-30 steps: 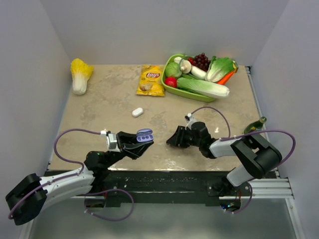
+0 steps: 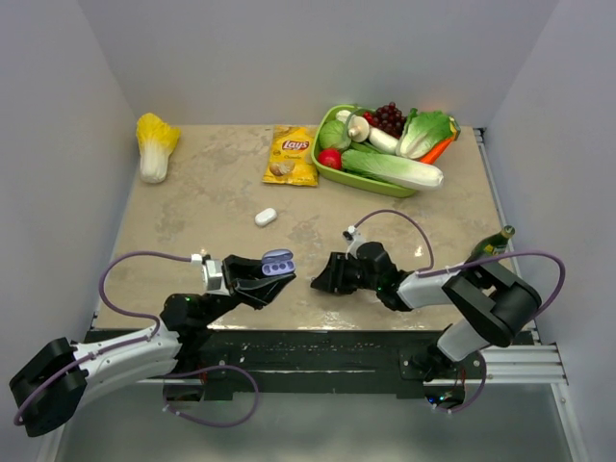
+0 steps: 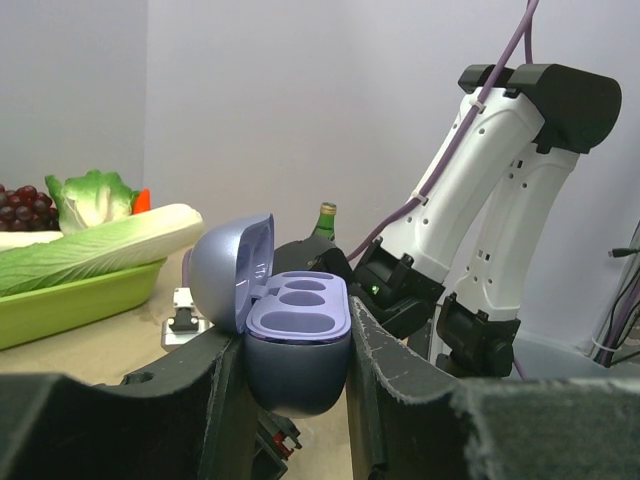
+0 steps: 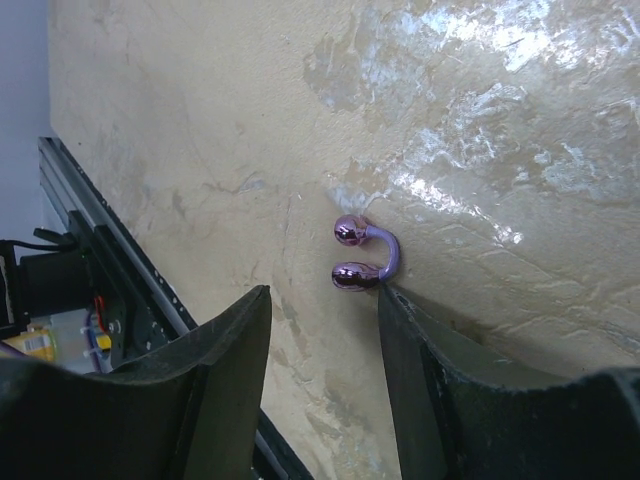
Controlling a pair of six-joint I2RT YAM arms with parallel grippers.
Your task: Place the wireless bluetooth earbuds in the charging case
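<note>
My left gripper [image 2: 279, 279] holds the open lilac charging case [image 3: 298, 340] between its fingers; the lid stands up and the slots show from above, with nothing visible in them. My right gripper [image 2: 327, 277] is low over the table at the centre, open. In the right wrist view, a shiny purple earbud [image 4: 355, 276] with a curved hook lies on the table just beyond the space between the fingertips, nearest the right finger. It is hidden under the arm in the top view.
A white oval object [image 2: 266, 217] lies left of centre. A green basket of vegetables [image 2: 337, 175], a chips bag [image 2: 290, 154] and a cabbage [image 2: 156, 146] are at the back. A green bottle [image 2: 493, 243] stands at the right. The middle table is mostly clear.
My right gripper has moved left and slightly down in the top view. The left gripper and the case have stayed almost still.
</note>
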